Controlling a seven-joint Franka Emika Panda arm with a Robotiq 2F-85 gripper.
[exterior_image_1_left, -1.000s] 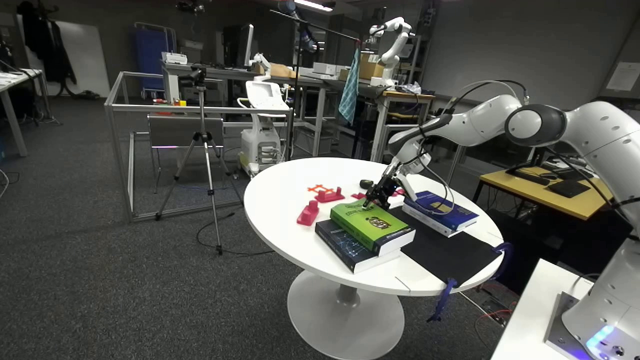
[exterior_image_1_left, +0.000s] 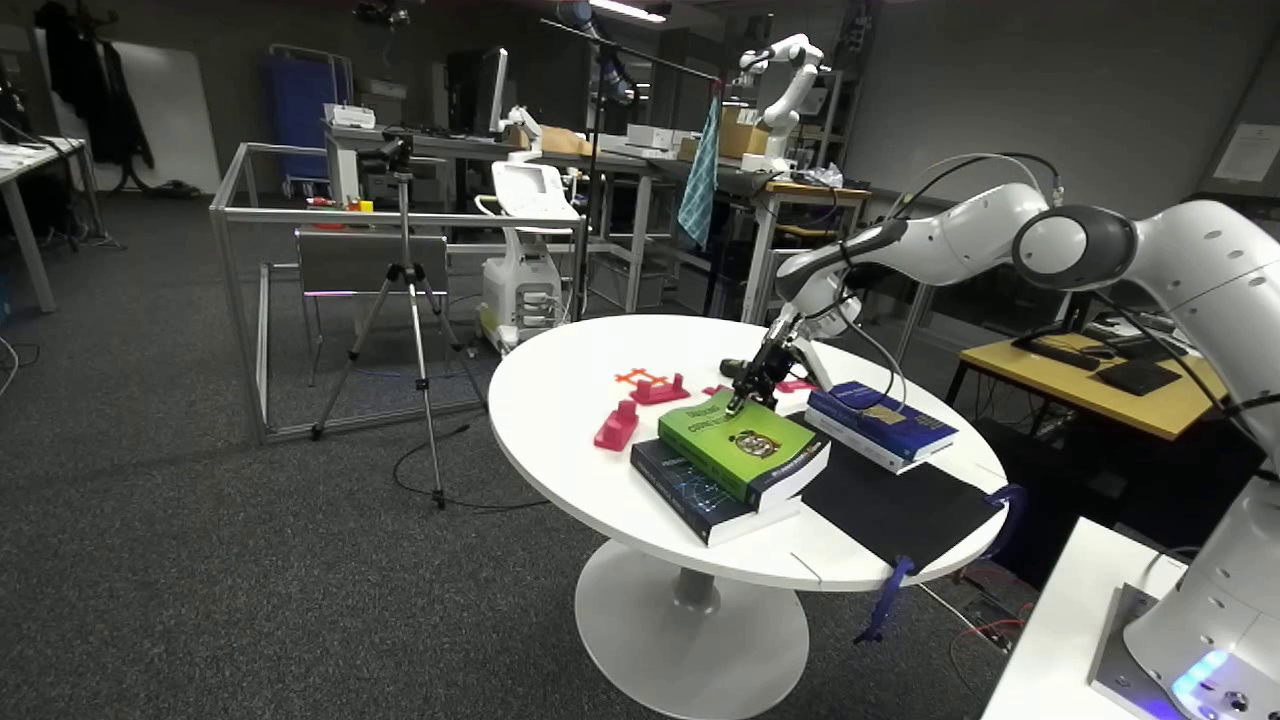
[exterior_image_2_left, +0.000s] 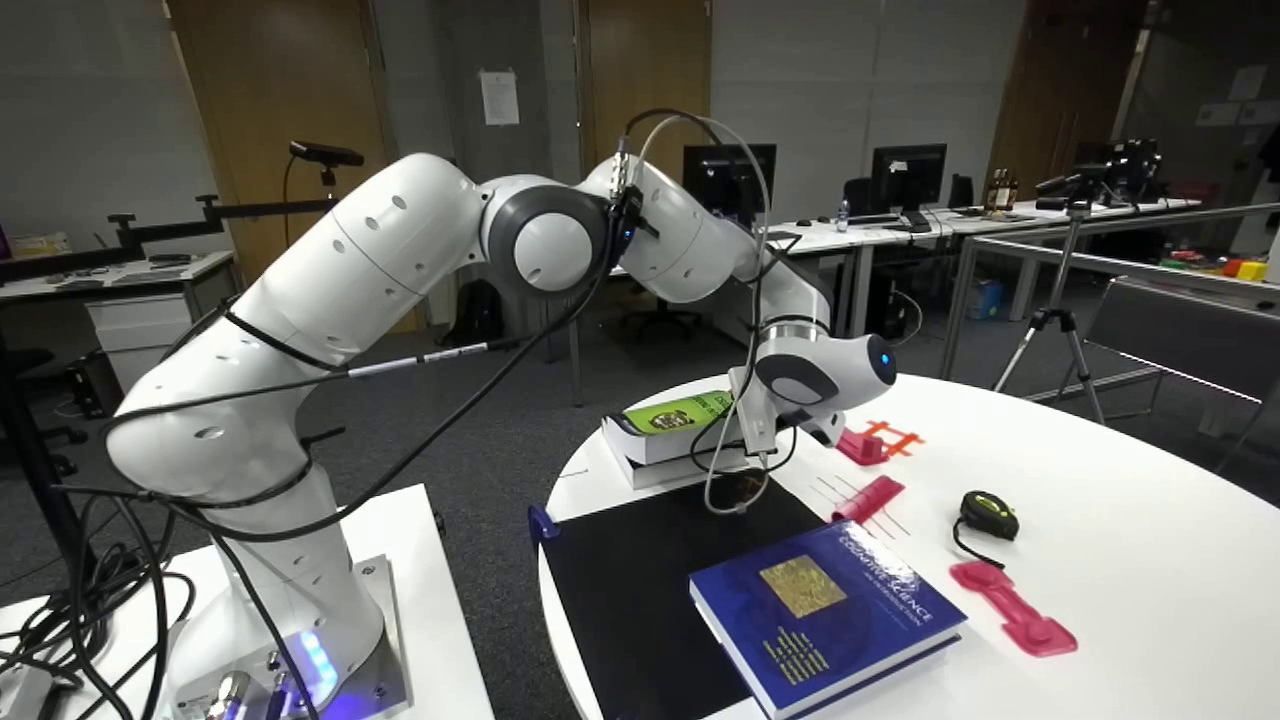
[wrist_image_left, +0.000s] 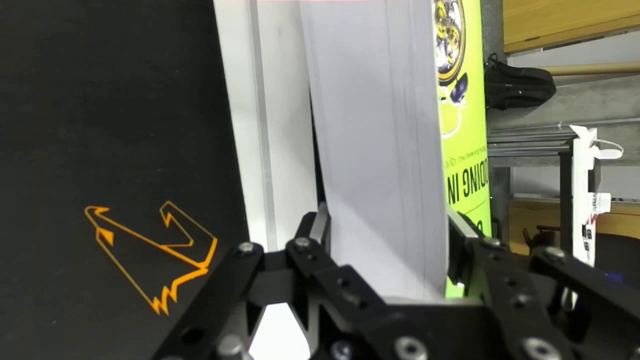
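Observation:
A thick green book (exterior_image_1_left: 746, 444) lies on top of a dark book (exterior_image_1_left: 684, 490) at the near side of the round table. My gripper straddles the green book's edge in the wrist view, one finger on each cover side and the pale page block (wrist_image_left: 372, 120) between. The fingers look close to or touching the covers; whether they press on it is not clear. The lower finger (wrist_image_left: 321, 227) reaches into the narrow gap between the two books. In exterior view 2 the arm's wrist hides the fingertips.
A blue book (exterior_image_2_left: 828, 612) sits atop another on the black mat (exterior_image_2_left: 636, 588). Pink plastic parts (exterior_image_2_left: 1014, 610), an orange piece (exterior_image_2_left: 894, 438) and a tape measure (exterior_image_2_left: 988, 514) are spread over the table. Bare white tabletop (exterior_image_2_left: 1152, 576) shows at the right of exterior view 2.
My gripper and wrist have shifted very slightly in exterior view 1. The green book seems to have moved a touch to the left on the dark book.

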